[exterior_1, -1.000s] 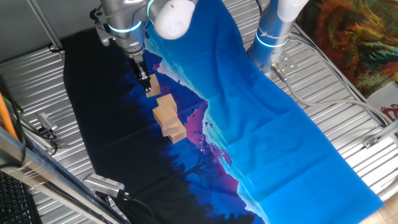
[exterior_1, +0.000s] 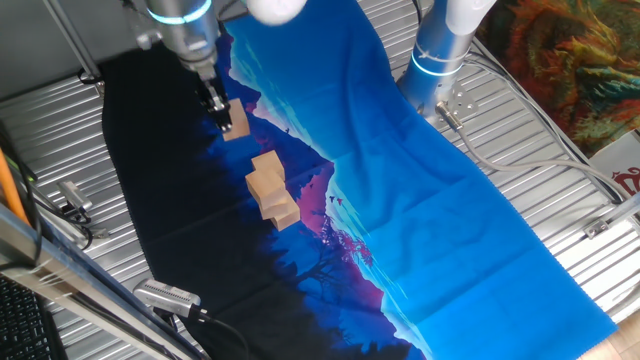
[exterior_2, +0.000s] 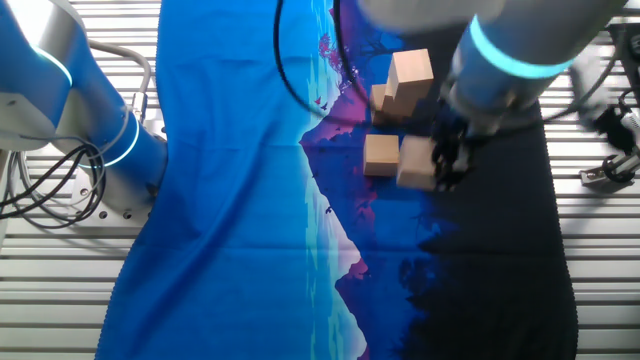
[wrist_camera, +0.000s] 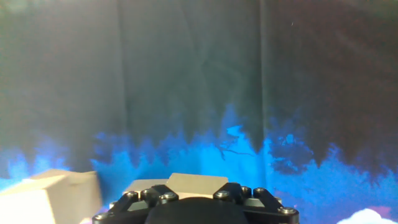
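A light wooden block (exterior_1: 236, 119) hangs at the tips of my gripper (exterior_1: 222, 117), which is shut on it. In the wrist view the held block (wrist_camera: 198, 183) shows at the bottom edge between the black fingers. Exterior view 2 has the same block (exterior_2: 416, 163) beside my blurred gripper (exterior_2: 445, 160), to the right of another block (exterior_2: 381, 155). Closer to the middle of the cloth stands a small group of wooden blocks (exterior_1: 268, 190), some resting on others. The held block is apart from that group in exterior view 1.
A cloth (exterior_1: 430, 220) printed in black, purple and blue covers the slatted metal table. Its blue side and near black part are clear. A robot base (exterior_1: 435, 70) stands at the far right edge, and a small grey device (exterior_1: 167, 297) lies at the near left.
The arm and gripper have moved up and to the left in exterior view 1, the held block travelling with them. The grouped blocks have stayed in place.
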